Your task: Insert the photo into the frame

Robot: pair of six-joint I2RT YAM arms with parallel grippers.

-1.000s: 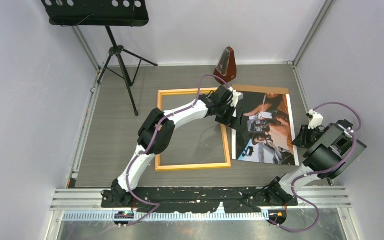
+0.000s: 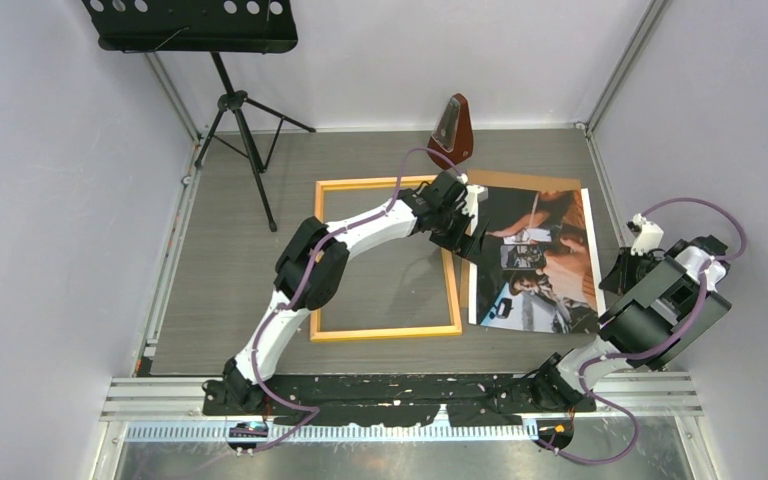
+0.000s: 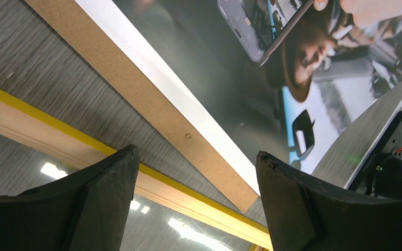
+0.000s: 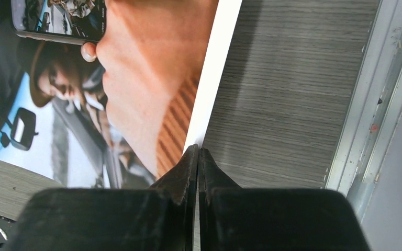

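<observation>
The photo [image 2: 535, 260], with a white border, lies on a brown backing board [image 2: 525, 180] that shows along its far edge and, in the left wrist view, along the side towards the frame. To its left rests the empty yellow frame [image 2: 385, 333]. My right gripper is shut on the photo's white right border, and the edge there stands off the table with a shadow beside it. Over the gap between frame and photo, my left gripper is open. Nothing is between its fingers; board and frame bar lie below.
A metronome [image 2: 452, 130] stands at the back, just behind the board. The black music stand [image 2: 235, 105] occupies the back left. A metal rail [image 4: 366, 104] and wall bound the right side. Table left of the frame is bare.
The right arm has shifted to the right and slightly towards the back, its gripper now closed on the photo edge. The photo has moved to the right over the board. My left arm is still.
</observation>
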